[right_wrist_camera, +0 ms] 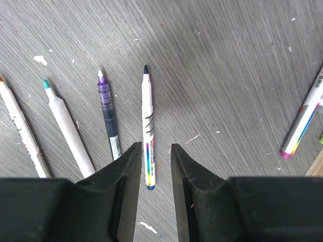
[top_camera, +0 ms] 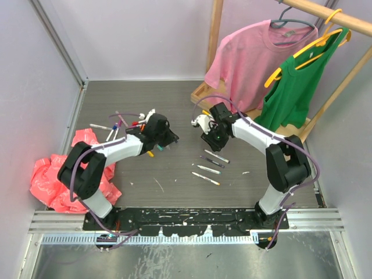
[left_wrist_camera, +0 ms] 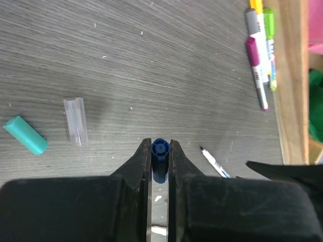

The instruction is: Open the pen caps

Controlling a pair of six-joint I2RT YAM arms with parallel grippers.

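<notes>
My left gripper is shut on a dark blue pen cap [left_wrist_camera: 160,161], its hollow end facing out, above the table. Beneath it lie a clear cap [left_wrist_camera: 76,121] and a teal cap [left_wrist_camera: 25,134]. My right gripper stands open above the table, its fingers apart with nothing held. Under it lies an uncapped white marker with a dark blue tip [right_wrist_camera: 148,128]. Beside that are uncapped pens in a row: a purple one [right_wrist_camera: 108,116], a teal-tipped white one [right_wrist_camera: 69,131] and an orange-tipped white one [right_wrist_camera: 22,128].
Capped markers [left_wrist_camera: 258,65] lie against the wooden rack base [left_wrist_camera: 287,75] at right. More pens [top_camera: 113,129] lie at the far left, partly behind the left arm, near a red bag [top_camera: 55,186]. Shirts [top_camera: 256,58] hang on the rack. The front middle is mostly clear.
</notes>
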